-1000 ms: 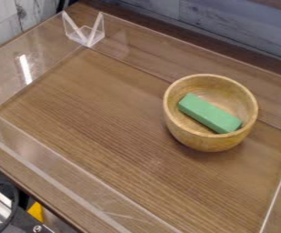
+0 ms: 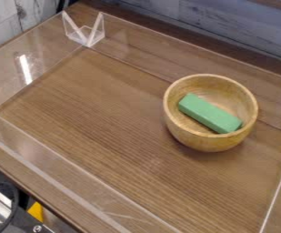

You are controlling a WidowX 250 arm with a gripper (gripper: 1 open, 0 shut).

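Observation:
A wooden bowl (image 2: 194, 136) stands on the right half of the wooden tabletop, holding a green rectangular block (image 2: 209, 112) that lies flat inside it. No gripper can be clearly made out in the camera view; at the lower left corner there are dark mechanical parts and a bit of yellow beyond the table's edge, too cut off to identify.
Clear plastic edging runs along the left side, with an angular clear piece (image 2: 85, 29) at the upper left. A wall or raised board lines the back. The middle and front of the tabletop are bare.

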